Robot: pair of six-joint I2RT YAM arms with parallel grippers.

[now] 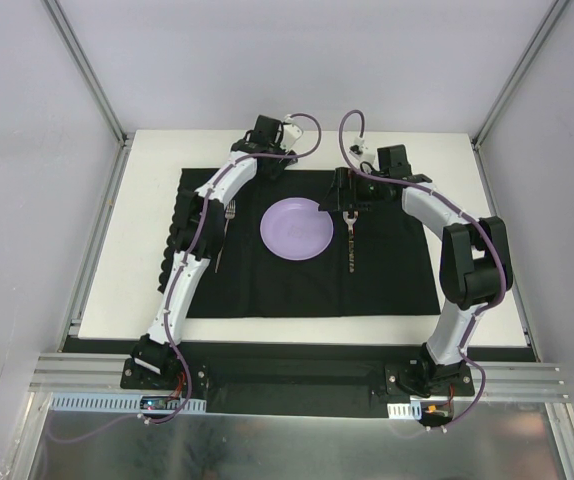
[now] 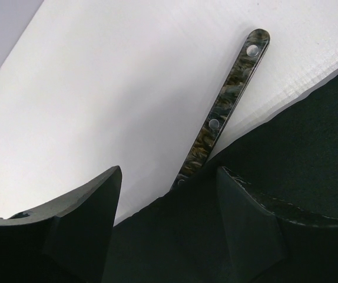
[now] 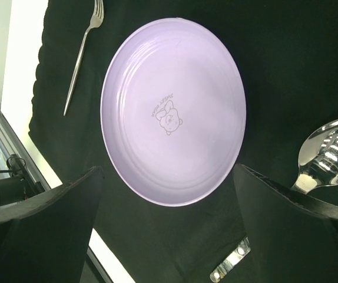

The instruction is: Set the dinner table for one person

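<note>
A lilac plate (image 1: pixel 297 229) lies on the black cloth, with a fork (image 1: pixel 224 238) left of it and a spoon (image 1: pixel 351 250) with a patterned handle on its right. In the left wrist view, a dark marbled utensil handle (image 2: pixel 225 103) rests on the white table; its lower end is hidden by the cloth edge. My left gripper is open over that edge, the handle beyond its fingertips and not gripped. Open and empty, my right gripper hovers above the cloth near the plate and the spoon's bowl (image 3: pixel 331 154).
The black cloth (image 1: pixel 297 290) is bare in front of the plate. White table (image 1: pixel 427 150) shows around its edges. Both arms reach in from the front, the left one along the cloth's left side.
</note>
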